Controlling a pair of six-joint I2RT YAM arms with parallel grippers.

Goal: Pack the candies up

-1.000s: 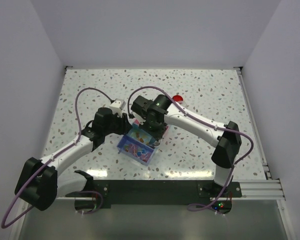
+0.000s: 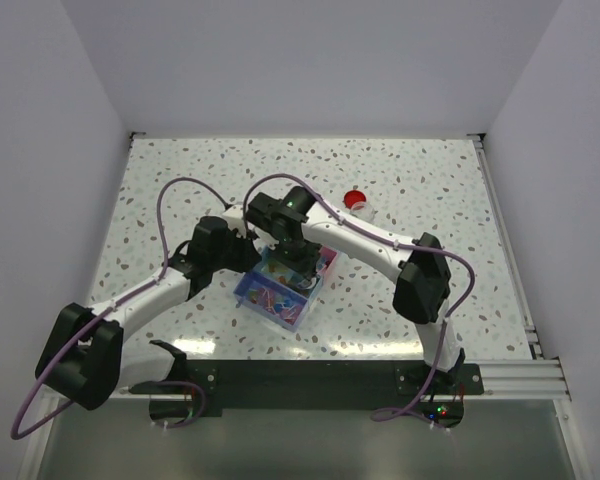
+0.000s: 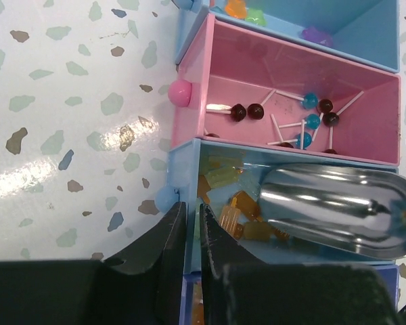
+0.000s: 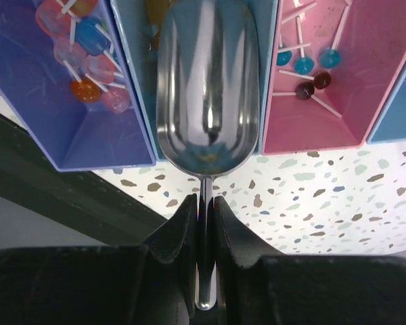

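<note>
My right gripper is shut on the handle of a metal scoop (image 4: 208, 88). The scoop's bowl lies over the light-blue box, seen also in the left wrist view. Inside that box (image 3: 183, 169) are gummy candies (image 3: 245, 204), orange, amber and pale green, partly covered by the scoop. At the box's end wall, my left gripper has a fingertip on either side of the rim with a narrow gap; whether it presses on the wall is unclear. Lollipops (image 3: 256, 111) lie in the pink box (image 3: 298, 54); more fill the violet box (image 4: 81, 145).
Another blue box (image 3: 365, 27) with colored candies adjoins the pink one. A container with a red lid (image 2: 355, 198) stands behind the right arm. Both arms crowd over the boxes; the speckled table (image 2: 420, 190) is bare at the right.
My right arm has moved left and in over the boxes with the scoop. The left gripper has shifted slightly at the light-blue box's end. The boxes look unmoved.
</note>
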